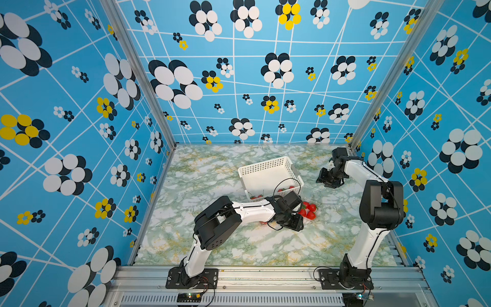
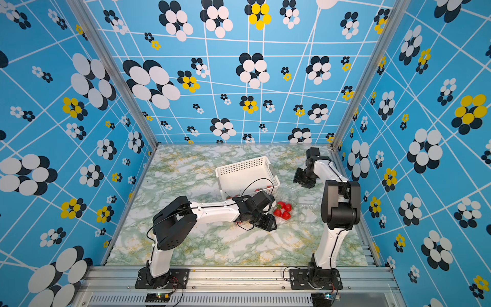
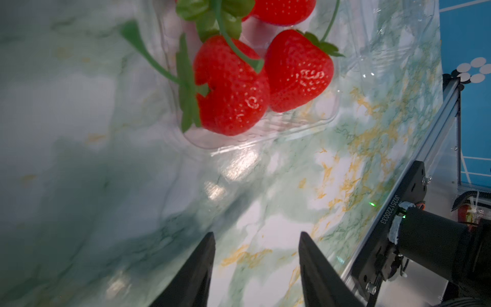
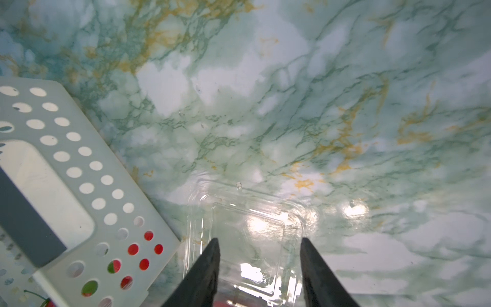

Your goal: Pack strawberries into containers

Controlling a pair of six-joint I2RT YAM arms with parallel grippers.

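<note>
Several red strawberries point(image 3: 230, 89) with green stems sit in a clear plastic container on the marble table. My left gripper is part open beside that container, with bare tabletop between its fingers. In the top left view the strawberry cluster point(image 1: 308, 210) lies just to the right of the left gripper. An empty clear container point(image 4: 245, 235) shows in the right wrist view. Above its area, my right gripper has its fingers apart and nothing visibly held. A white perforated basket point(image 2: 245, 166) stands behind the left arm, with some red fruit inside at its near side.
The basket's side wall point(image 4: 76, 168) rises close to the left of the right gripper's view. Red shows through its holes. Bare marble point(image 1: 194, 168) extends left of the basket, and the front right of the table is also clear.
</note>
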